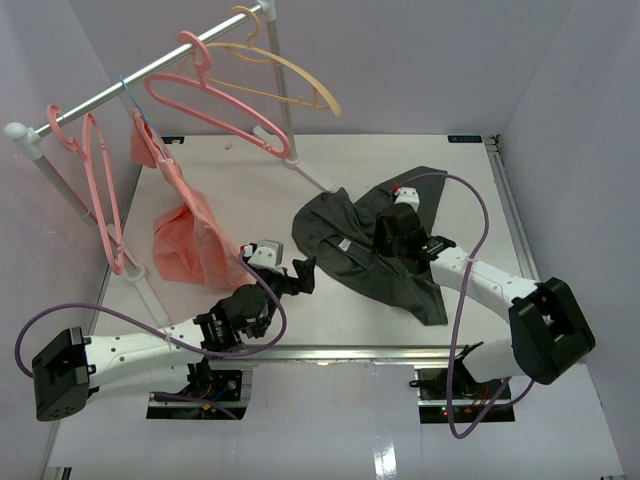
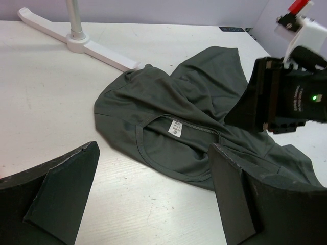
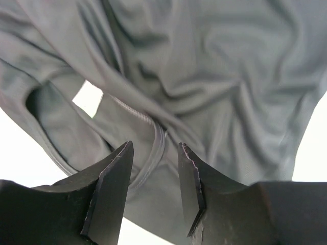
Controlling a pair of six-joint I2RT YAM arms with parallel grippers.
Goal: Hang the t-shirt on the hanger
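A dark grey-green T-shirt [image 1: 355, 260] lies loosely spread on the right half of the white table, its collar and white label [image 2: 174, 128] uppermost. My right gripper [image 1: 392, 235] is over it; in the right wrist view its fingers stand apart above the cloth [image 3: 240, 117], with nothing visibly between them. My left gripper [image 1: 298, 272] is open at the shirt's near left, low above the table, nothing between its fingers. Pink hangers [image 1: 215, 103] and one yellow hanger [image 1: 290, 68] hang from the rail at upper left.
A pink garment [image 1: 185, 235] hangs on a hanger from the rack [image 1: 110, 92] and spreads onto the left of the table. The rack's feet [image 2: 107, 55] stand near the shirt. Bare table [image 2: 51, 117] shows between rack, shirt and left arm.
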